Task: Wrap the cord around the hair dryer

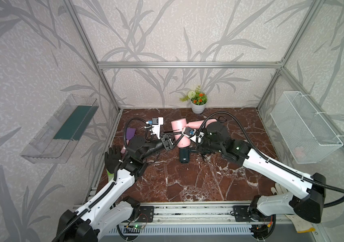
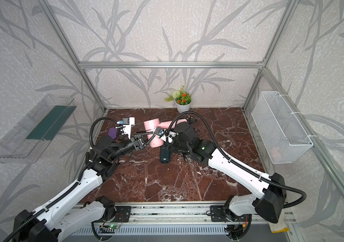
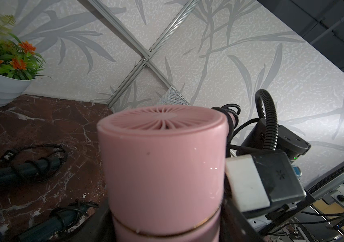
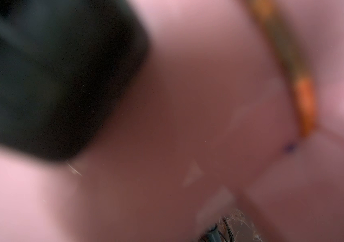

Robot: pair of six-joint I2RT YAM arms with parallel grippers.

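A pink hair dryer (image 1: 178, 125) is held up in the middle, barrel upright, its handle (image 1: 197, 123) pointing right. My left gripper (image 1: 182, 135) is shut on the barrel; in the left wrist view dark fingers flank the pink barrel (image 3: 164, 173). The black cord (image 3: 231, 111) loops around the handle's far end, with a strand running toward the right arm. My right gripper is shut, up against the barrel; its tips are hidden in the top views. In the right wrist view a blurred black part (image 4: 59, 80) lies over the pink surface (image 4: 188, 100).
Beneath are two dark green dryers (image 1: 184, 155) on the brown marble table (image 1: 168, 185). A flower pot (image 1: 198, 106) is at the back, a purple brush (image 1: 130, 133) and a black glove (image 1: 112, 159) at the left. The table's front is clear.
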